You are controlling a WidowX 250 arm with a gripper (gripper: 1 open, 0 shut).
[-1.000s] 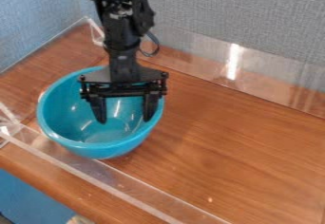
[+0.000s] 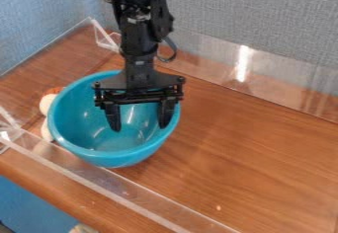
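Observation:
A teal bowl (image 2: 93,138) sits at the left of the wooden table. My black gripper (image 2: 138,116) hangs over and inside it from above, open, its two fingers pointing down with a gap between them; whether they touch the bowl's inner surface I cannot tell. A small pale object (image 2: 47,104) with some orange on it lies partly hidden behind the bowl's left side.
The wooden table (image 2: 251,168) is clear to the right of the bowl. Clear low walls (image 2: 264,74) run along the back and front edges, with grey and blue panels beyond.
The bowl and gripper have shifted slightly rightward in the view over the last second, uncovering more of the pale object at the left.

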